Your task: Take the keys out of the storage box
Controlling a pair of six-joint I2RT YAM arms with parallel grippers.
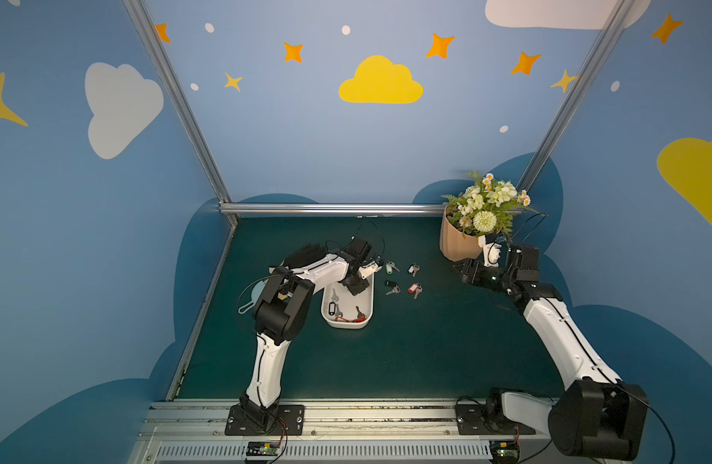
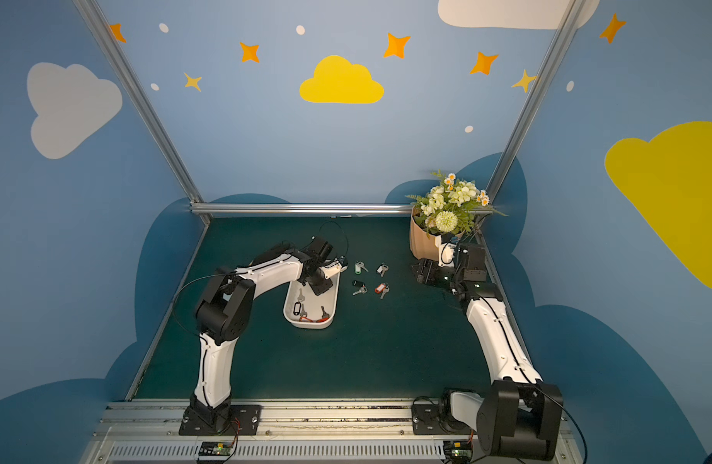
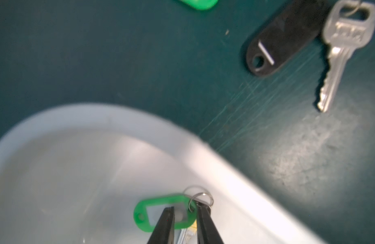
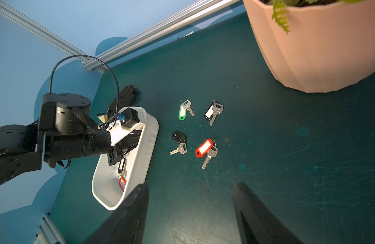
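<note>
The white storage box (image 1: 346,324) stands left of the table's middle. Inside it lie a black-tagged key (image 1: 332,307) and red-tagged keys (image 2: 322,318) near its front end. A green-tagged key (image 3: 164,200) rests on the box floor in the left wrist view. Over that green tag hangs my left gripper, its fingers slightly apart around the tag's ring end; I cannot tell whether they touch it. My right gripper is open and empty above the table on the right. Outside the box lie keys with green (image 4: 182,111), black (image 4: 179,136), red (image 4: 204,147) and black-and-white (image 4: 209,111) tags.
A pink pot (image 4: 317,48) with flowers (image 1: 483,208) stands at the back right, close to my right arm. Behind the left arm lies a black glove (image 4: 125,97). The table's front right (image 1: 448,348) is clear.
</note>
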